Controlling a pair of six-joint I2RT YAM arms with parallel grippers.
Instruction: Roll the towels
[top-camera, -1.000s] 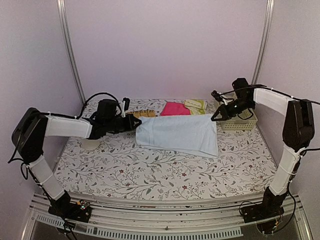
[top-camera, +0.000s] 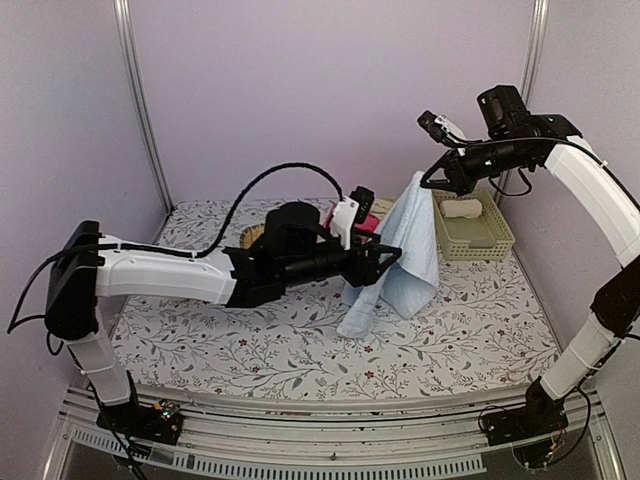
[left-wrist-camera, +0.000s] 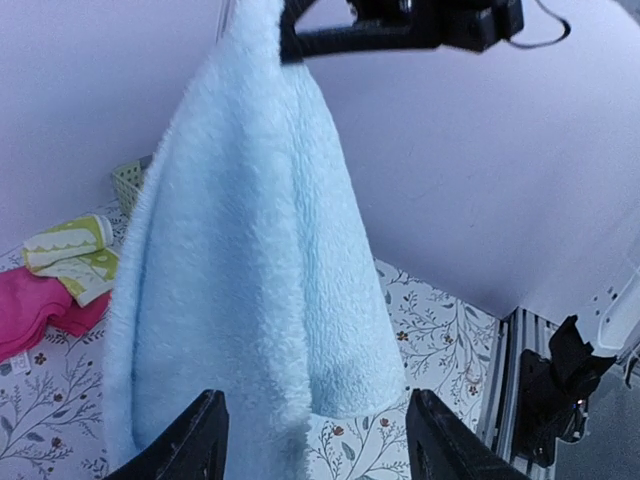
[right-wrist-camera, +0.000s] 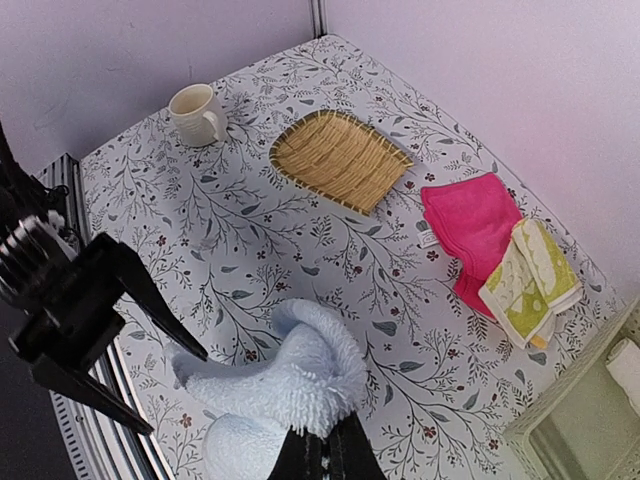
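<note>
A light blue towel (top-camera: 412, 250) hangs from my right gripper (top-camera: 440, 184), which is shut on its top edge. In the right wrist view the towel (right-wrist-camera: 300, 385) bunches just below the closed fingertips and drapes downward. My left gripper is open, its fingers apart, with the towel (left-wrist-camera: 215, 250) close in front and near its left finger (left-wrist-camera: 195, 440). Whether the cloth touches that finger I cannot tell. On the table lie a pink towel (right-wrist-camera: 475, 225) and a green-and-white patterned towel (right-wrist-camera: 535, 280), side by side.
At the back right stands a pale green basket (top-camera: 490, 240) with a rolled cream towel (top-camera: 460, 208) inside. A woven tray (right-wrist-camera: 335, 155) and a white mug (right-wrist-camera: 198, 112) occupy the left side. The table's front half is clear.
The left gripper let go of the towel's other corner and moved right, close to the cloth. The right gripper has risen, and the towel now hangs from it alone.
</note>
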